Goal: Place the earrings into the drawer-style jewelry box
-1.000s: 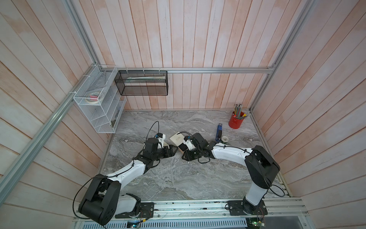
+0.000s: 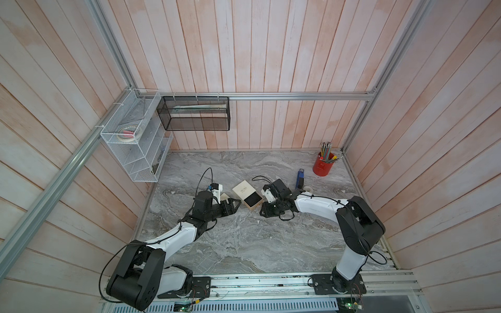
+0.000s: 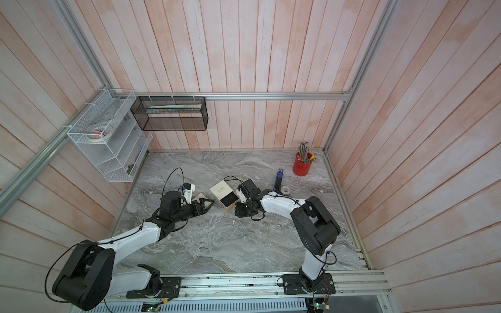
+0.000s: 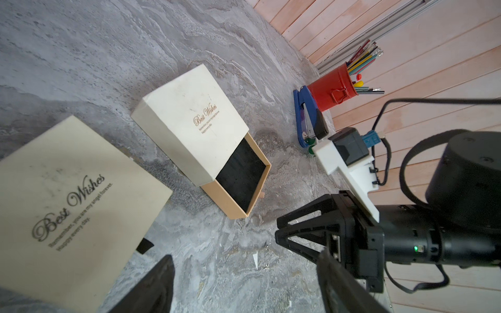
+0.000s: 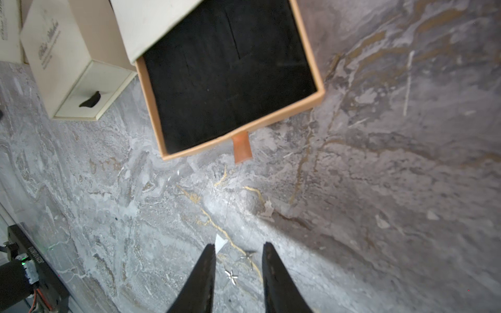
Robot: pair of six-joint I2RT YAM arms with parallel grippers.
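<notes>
A cream jewelry box lies on the grey marble table with its drawer pulled partway out. The black-lined drawer inside looks empty, and its orange tab points toward my right gripper. Two small silvery star-like pieces, seemingly the earrings, lie on the marble beside a white triangular scrap. My right gripper is over them, open, nothing held. My left gripper hangs open and empty, left of the drawer in the top left view.
A second cream box with a black tab is left of the first. Toward the back right stand a blue stapler and a red pencil cup. The front of the table is bare.
My left arm has moved slightly left.
</notes>
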